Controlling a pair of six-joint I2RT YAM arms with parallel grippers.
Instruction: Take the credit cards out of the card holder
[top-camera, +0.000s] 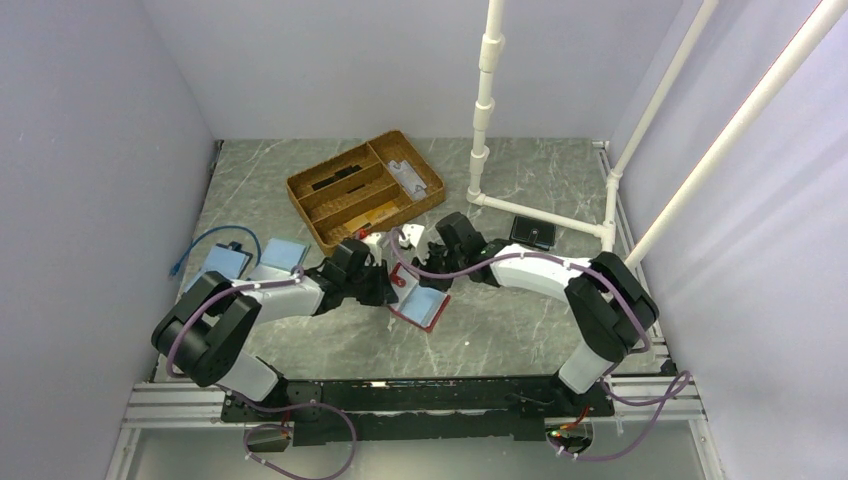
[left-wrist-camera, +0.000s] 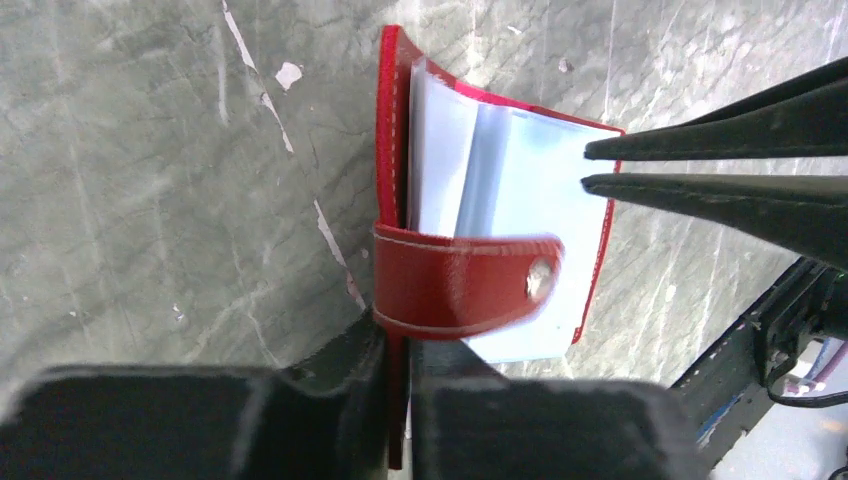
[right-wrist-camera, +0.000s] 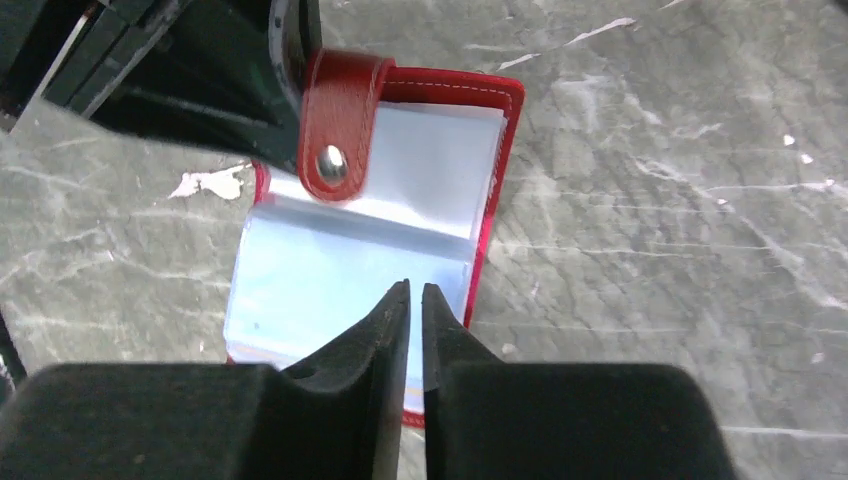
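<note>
The red card holder (top-camera: 420, 310) is held open over the grey table by my left gripper, its pale sleeves and cards (left-wrist-camera: 510, 180) showing, the snap strap (left-wrist-camera: 455, 285) (right-wrist-camera: 335, 130) across one side. My left gripper (top-camera: 383, 292) is at its left edge, fingertips around the red cover's edge, nearly closed; they grip it. My right gripper hovers over the pale sleeve, fingertips close together with a narrow gap and nothing visible between them.
A compartmented wicker tray (top-camera: 330, 210) stands behind. Pale blue open holders (top-camera: 222, 262) and a blue cord lie at the left. A black item (top-camera: 532, 231) lies in front of the white pipe frame (top-camera: 540, 216) at right. The front table is clear.
</note>
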